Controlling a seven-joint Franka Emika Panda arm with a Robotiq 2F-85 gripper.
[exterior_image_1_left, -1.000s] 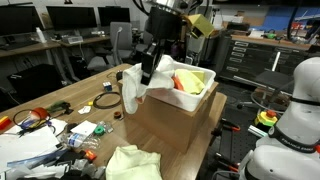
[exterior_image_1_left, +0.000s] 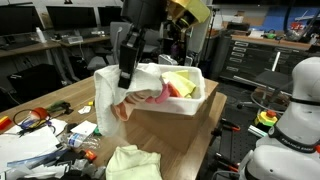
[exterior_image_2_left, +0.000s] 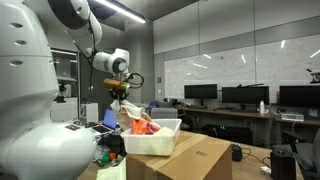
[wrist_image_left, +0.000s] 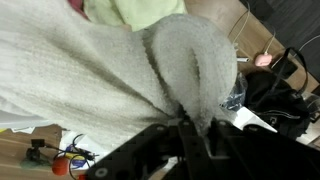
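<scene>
A white cloth (exterior_image_1_left: 122, 88) hangs bunched from my gripper (exterior_image_1_left: 128, 70), which is shut on it. In the wrist view the cloth (wrist_image_left: 120, 80) fills much of the picture and hides most of the fingers. The cloth is left of and in front of a white bin (exterior_image_1_left: 205, 95) that holds pink, yellow and orange-red cloths. From the other side, the cloth (exterior_image_2_left: 128, 112) is seen hanging beside the bin (exterior_image_2_left: 152, 143).
A brown cardboard box (exterior_image_1_left: 165, 126) supports the bin. Another pale cloth (exterior_image_1_left: 133, 163) lies flat on the table's front. White papers (exterior_image_1_left: 30, 145), a clear bottle (exterior_image_1_left: 84, 144) and dark cables clutter the left side.
My gripper has moved left and nearer to exterior view 1's camera, carrying the white cloth away from the bin. The bin and the flat cloth stay in place.
</scene>
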